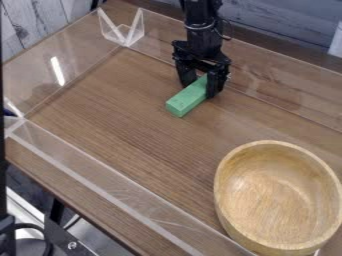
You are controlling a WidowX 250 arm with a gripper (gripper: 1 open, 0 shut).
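A black robot gripper (201,66) reaches down from the top centre over a green, elongated object (187,103) lying on the wooden table. The gripper's fingers are around the object's far end; whether they are closed on it is too small and dark to tell.
A large round tan bowl (274,195) fills the lower right. A clear plastic-looking item (122,27) stands at the upper left. The left and middle of the table (114,150) are mostly bare wood.
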